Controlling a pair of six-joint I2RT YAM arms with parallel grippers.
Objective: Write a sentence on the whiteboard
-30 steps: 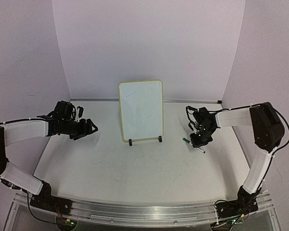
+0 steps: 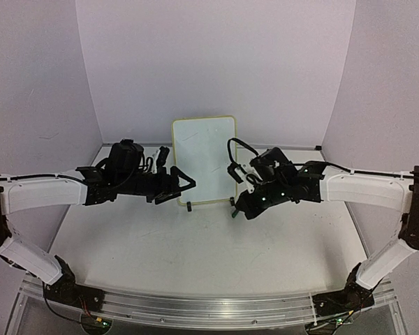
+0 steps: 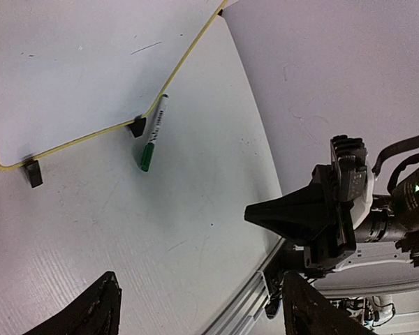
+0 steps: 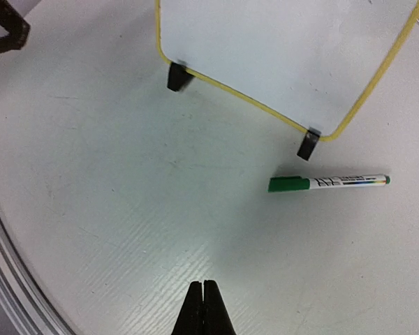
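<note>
The whiteboard [image 2: 204, 157], blank on its broad face and edged in yellow, stands at the back centre. Close to its right foot a white marker with a green cap [image 4: 328, 183] lies on the table; from above, my right gripper [image 2: 244, 209] covers most of it. That gripper's fingertips meet with nothing between them, and the left wrist view shows the marker [image 3: 153, 132] clear of them. On the other side, my left gripper [image 2: 188, 184] reaches in front of the board's lower left. Its fingers [image 3: 91, 307] are spread wide and empty.
Two black feet [image 2: 189, 206] hold up the board's lower edge. The front half of the table [image 2: 195, 258] is bare. Pale walls [image 2: 216, 63] enclose the back and sides, and a metal rail [image 2: 202, 307] runs along the front.
The marker went from the table's right side, at my right gripper, to beside the board's right foot. My right gripper moved left with it. My left gripper advanced right, up to the board.
</note>
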